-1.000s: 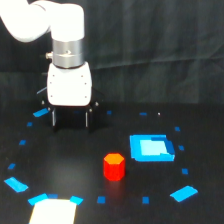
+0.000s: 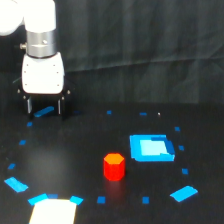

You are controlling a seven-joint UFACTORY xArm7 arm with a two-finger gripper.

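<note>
A red six-sided block stands upright on the dark table, a little right of the middle and toward the front. Behind it, to the right, lies a blue square frame with a pale centre. My white gripper hangs far off at the back left, well apart from both. Its two dark fingers are spread, and nothing shows between them except the table and a strip of blue tape behind.
Blue tape marks dot the black table, with larger strips at the front left and front right. A pale square sits at the front edge. Open table lies between gripper and block; a dark curtain hangs behind.
My gripper has moved left and higher in the view, away from the red block. The block and the blue frame have stayed where they were.
</note>
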